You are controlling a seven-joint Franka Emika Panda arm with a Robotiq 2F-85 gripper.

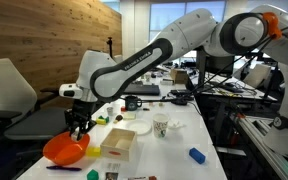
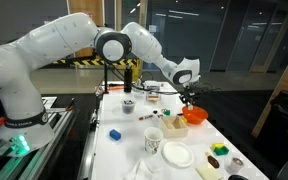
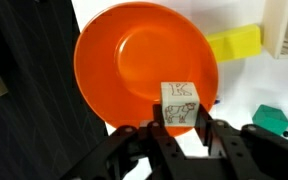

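Note:
In the wrist view my gripper is shut on a small white block with grey markings. Behind the block spreads an orange bowl, round and empty where it shows. From exterior view 1, the gripper points down over the right part of the orange bowl, at the table's left end. Exterior view 2 has the gripper beside the bowl's far side, small and hard to make out. Whether the block touches the bowl cannot be told.
A wooden box stands right of the bowl, with a yellow block between them. A green piece lies nearby. Farther off are a white cup, a plate and a blue block.

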